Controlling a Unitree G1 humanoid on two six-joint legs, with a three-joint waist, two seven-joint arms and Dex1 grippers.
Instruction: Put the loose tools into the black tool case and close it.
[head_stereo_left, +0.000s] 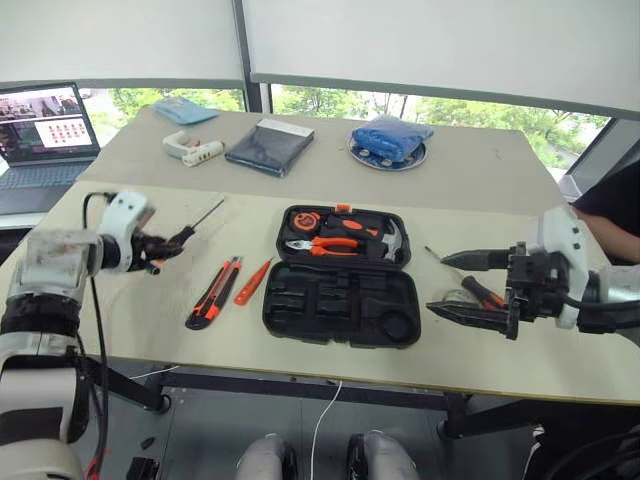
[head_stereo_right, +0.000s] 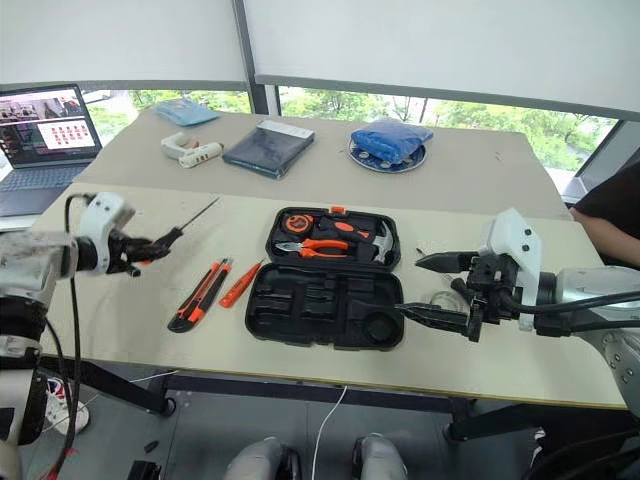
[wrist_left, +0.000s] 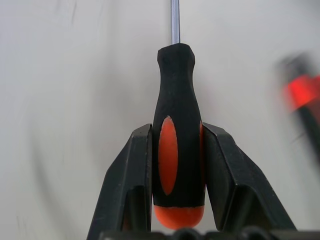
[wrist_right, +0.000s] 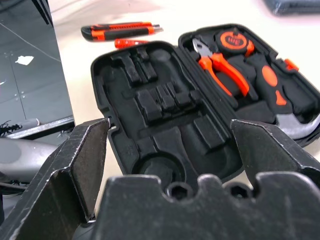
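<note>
The black tool case (head_stereo_left: 341, 345) lies open on the table. Its far half holds a tape measure (wrist_right: 234, 41), orange pliers (wrist_right: 227, 70) and a hammer (wrist_right: 270, 77); the near half is empty. In the left wrist view, my left gripper is shut on the black-and-orange handle of a screwdriver (wrist_left: 175, 85), its shaft pointing away. Left of the case lie a utility knife (head_stereo_left: 214, 293) and a slim red-orange tool (head_stereo_left: 253, 282). Another screwdriver (head_stereo_left: 482, 292) lies on the right, partly behind my right gripper (head_stereo_left: 436, 282), which stands open and empty.
A clear roll of tape (head_stereo_right: 447, 300) lies near the right gripper. Further back are a white glue gun (head_stereo_left: 193, 149), a dark folded packet (head_stereo_left: 270, 146) and a plate with a blue bag (head_stereo_left: 391, 138). A laptop (head_stereo_left: 46, 140) stands at the far left.
</note>
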